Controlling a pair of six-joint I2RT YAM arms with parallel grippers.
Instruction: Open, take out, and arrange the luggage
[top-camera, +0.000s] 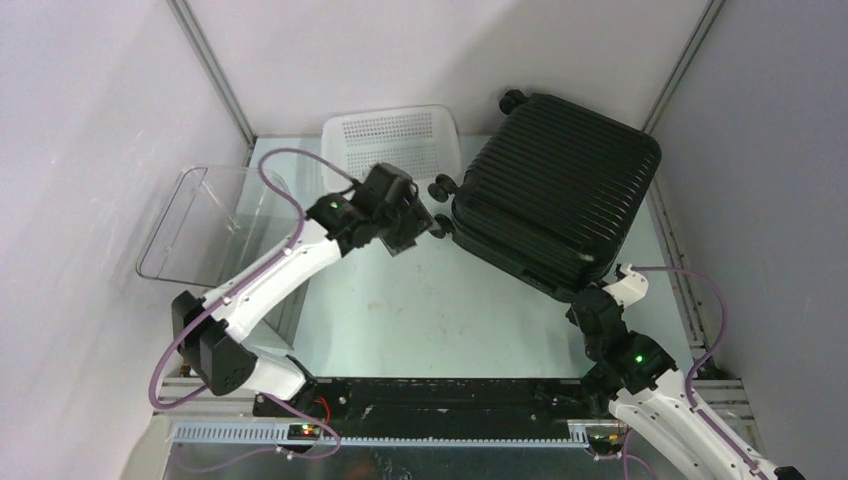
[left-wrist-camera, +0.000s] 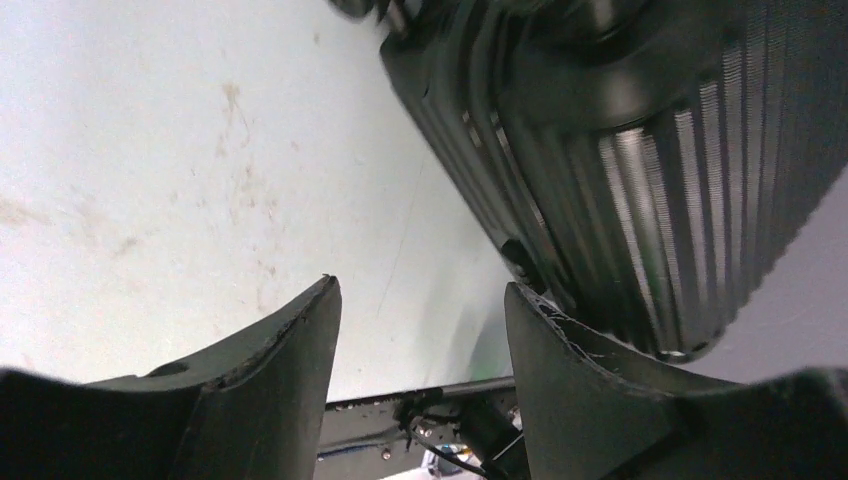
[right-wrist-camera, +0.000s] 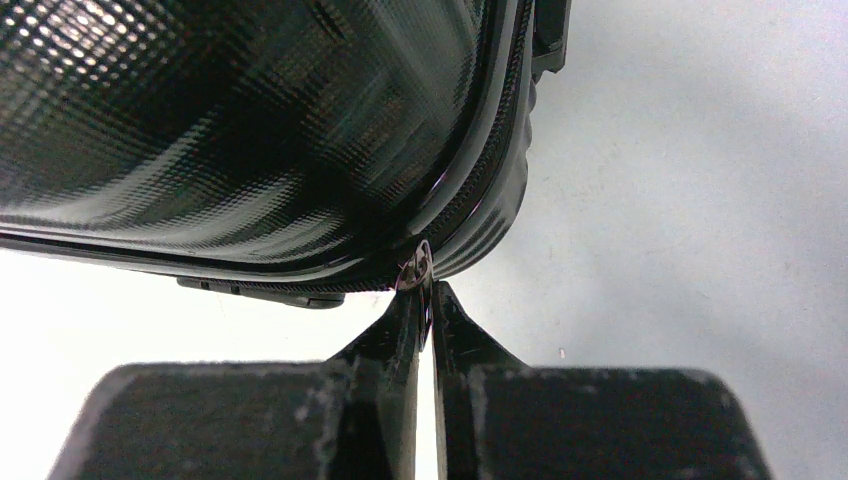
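Note:
A black ribbed suitcase (top-camera: 560, 185) lies shut on the table at the right, turned at an angle, with its wheels (top-camera: 443, 188) toward the left. At its near right corner my right gripper (top-camera: 588, 298) is shut on a small shiny zipper pull (right-wrist-camera: 415, 268), which sits by the zipper seam (right-wrist-camera: 460, 215) in the right wrist view. My left gripper (top-camera: 405, 228) is over the table, just left of the wheels. Its fingers (left-wrist-camera: 295, 350) stand apart with nothing between them, and the suitcase's side (left-wrist-camera: 490, 160) lies beyond in the left wrist view.
A white perforated basket (top-camera: 440, 125) stands at the back, beyond my left gripper. At the left is an empty clear bin (top-camera: 190, 180). The white table's front middle (top-camera: 440, 330) is bare. Walls close in the back and both sides.

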